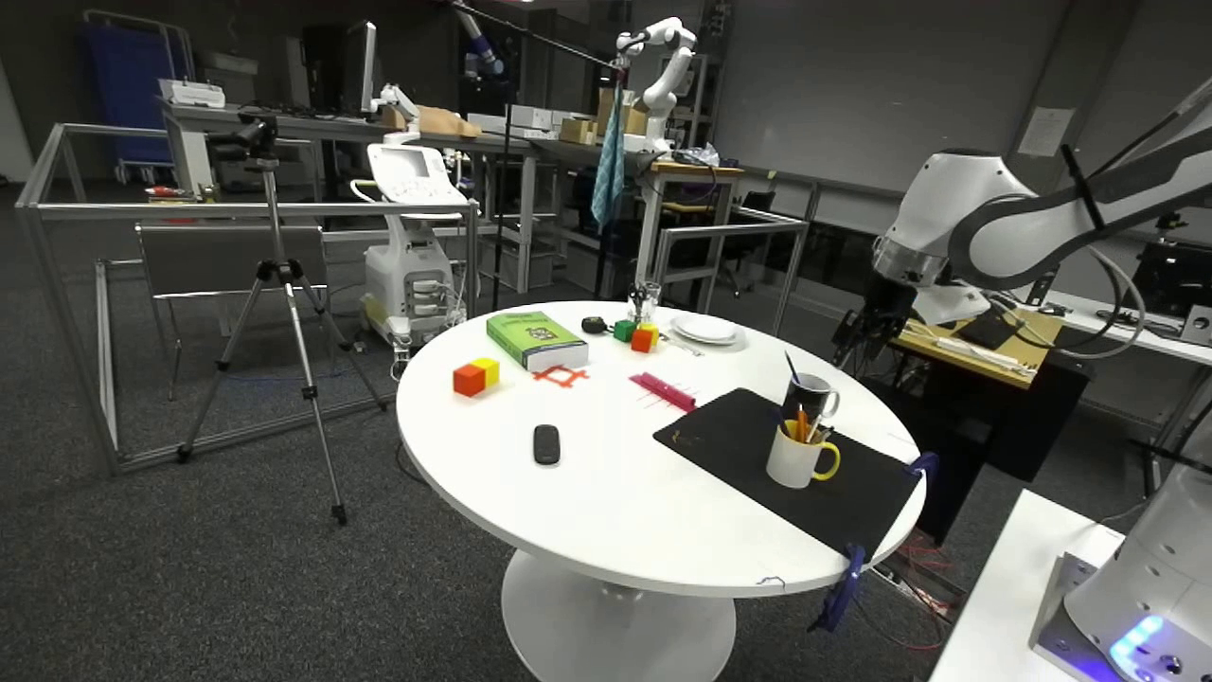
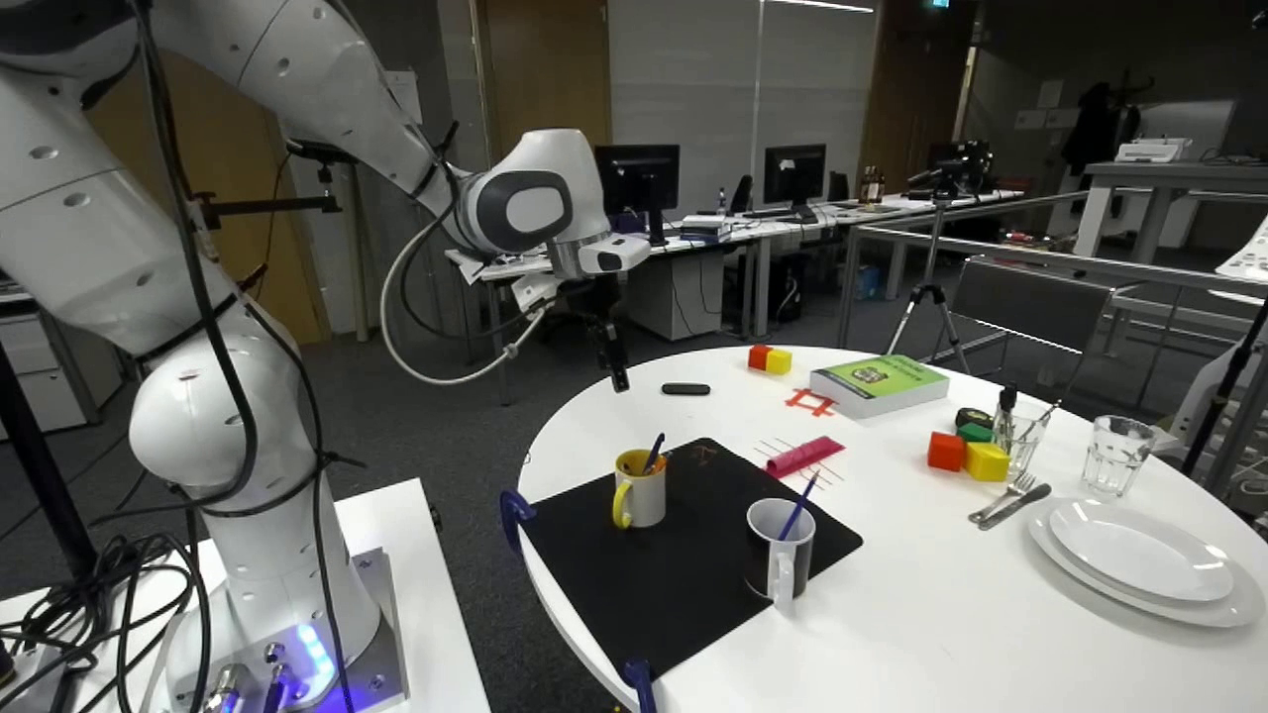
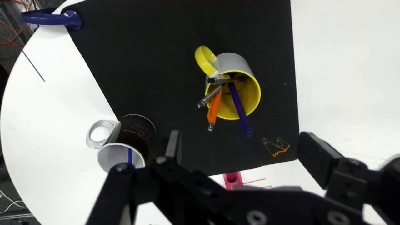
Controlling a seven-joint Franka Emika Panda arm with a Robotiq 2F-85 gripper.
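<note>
My gripper is open and empty, pointing down above the table. In the wrist view its fingers frame the near end of the black mat. Between and beyond them stands a white mug with yellow inside and handle, holding several pens, among them an orange pen and a purple one. To the left, a black mug with a white handle has one blue pen in it. Both mugs are upright on the mat, apart from each other, and clear of the fingers.
A pink holder lies beyond the mat. Farther off are a green book, coloured cubes, glasses and plates. A dark oblong object lies on open tabletop. Blue clamps grip the table edge.
</note>
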